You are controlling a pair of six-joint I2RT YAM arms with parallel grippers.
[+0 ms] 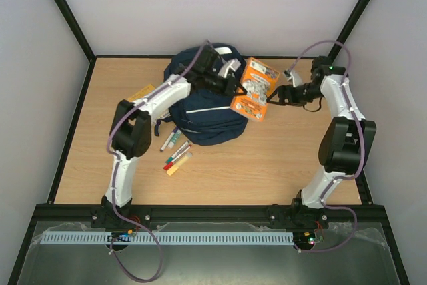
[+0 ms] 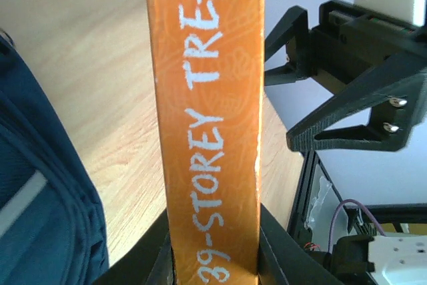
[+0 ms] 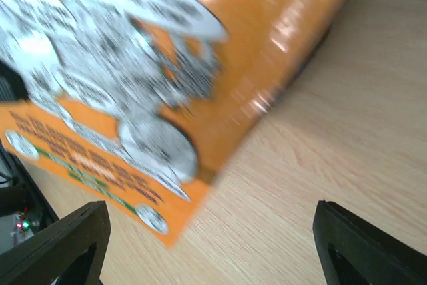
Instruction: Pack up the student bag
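The orange book (image 1: 255, 89) is off the table in the top view, its cover facing up and its near end tilted left. My left gripper is shut on its spine, which fills the middle of the left wrist view. To the right of the book, my right gripper (image 1: 272, 97) stands open, and in the right wrist view its fingers (image 3: 63, 248) are wide apart with a corner of the book and bare table between them. The book's cover (image 3: 160, 131) shows blurred beyond them. The dark blue bag (image 1: 207, 121) lies left of the book, partly beneath my left arm.
Several markers (image 1: 179, 155) lie on the table left of the bag's near end. A yellow booklet (image 1: 141, 92) sits mostly hidden under my left arm. The table's front and right areas are clear.
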